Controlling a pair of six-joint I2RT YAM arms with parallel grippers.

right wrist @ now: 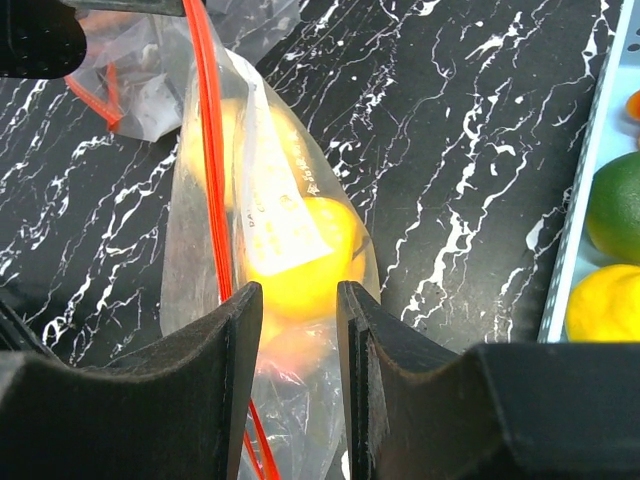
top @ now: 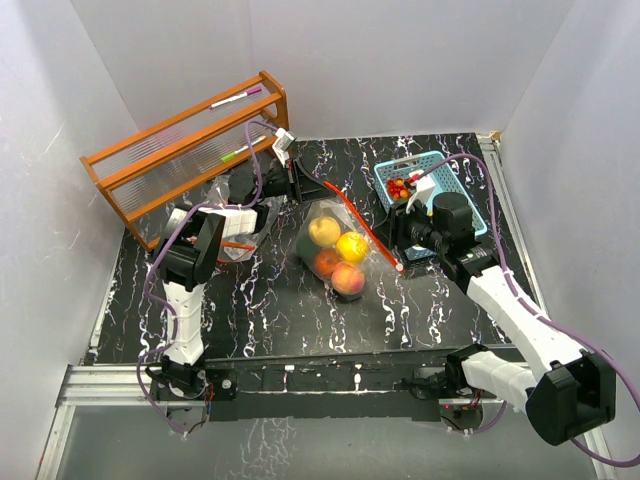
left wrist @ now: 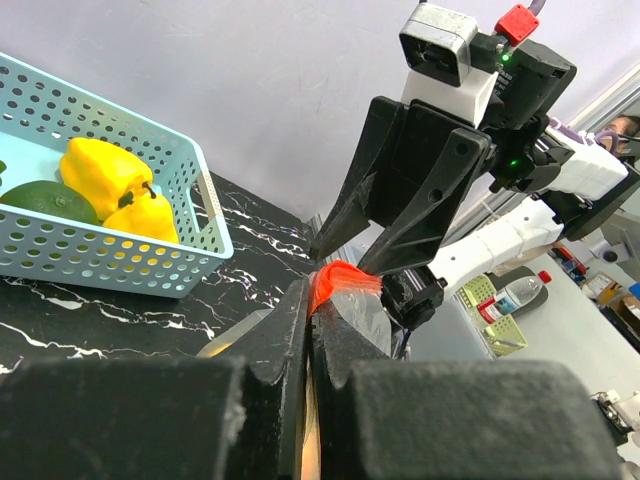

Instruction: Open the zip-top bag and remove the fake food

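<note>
A clear zip bag with a red zip strip point(top: 360, 225) holds several fake fruits point(top: 351, 246), yellow, orange and pink. My left gripper is shut on the bag's top end, holding it up by the red-topped edge point(left wrist: 338, 275). My right gripper hangs over the bag point(right wrist: 190, 250) beside the zip strip, part open, with nothing visibly held between its fingertips.
A light blue basket point(top: 440, 170) with peppers and other produce stands at the back right. Another plastic bag point(right wrist: 250, 25) lies at the left, near a wooden rack point(top: 190, 130). Bare marble table shows at the front.
</note>
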